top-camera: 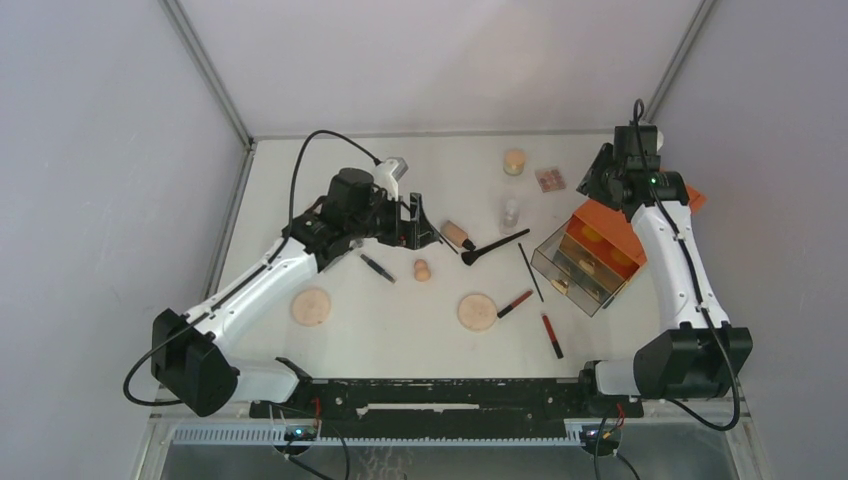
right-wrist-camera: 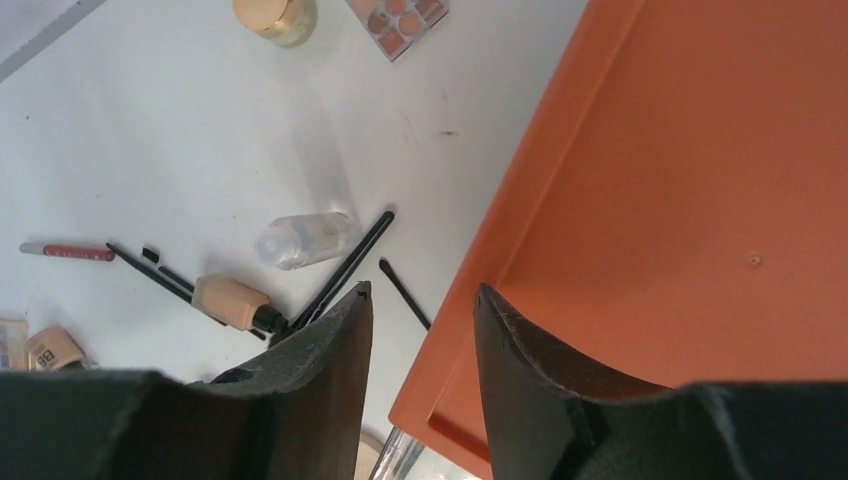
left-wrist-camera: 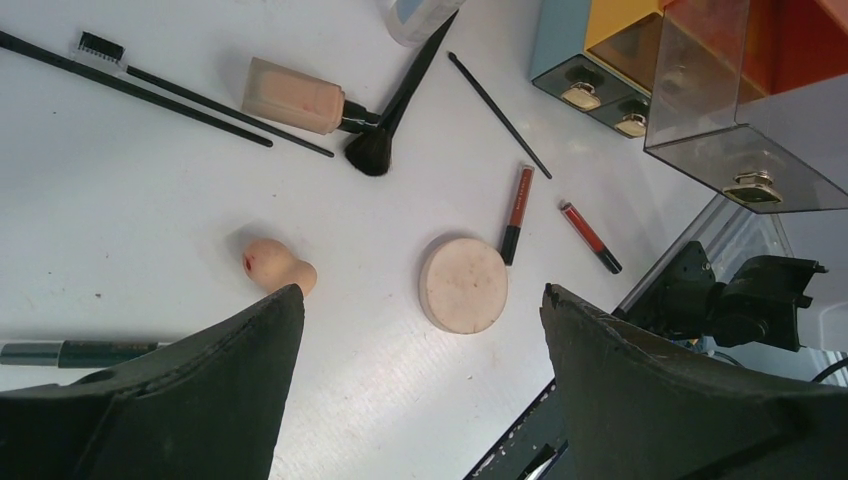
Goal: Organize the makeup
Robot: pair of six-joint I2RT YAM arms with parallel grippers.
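Note:
Scattered makeup lies on the white table: a foundation bottle (left-wrist-camera: pixel 295 98), a fan brush (left-wrist-camera: pixel 370 150), a peach sponge (left-wrist-camera: pixel 272 268), a round powder disc (top-camera: pixel 476 311), lip tubes (left-wrist-camera: pixel 589 235), a clear bottle (right-wrist-camera: pixel 305 238), a jar (top-camera: pixel 514 162) and a palette (top-camera: pixel 551 179). An orange-topped organizer (right-wrist-camera: pixel 660 230) with clear drawers sits at the right. My left gripper hangs open over the left-middle, nothing between its fingers. My right gripper is over the organizer's orange lid edge, fingers apart, nothing visibly held.
Another round disc (top-camera: pixel 310 307) lies at the left, with pens and brushes near it. The front middle of the table is mostly bare. Walls bound the table at the sides and back.

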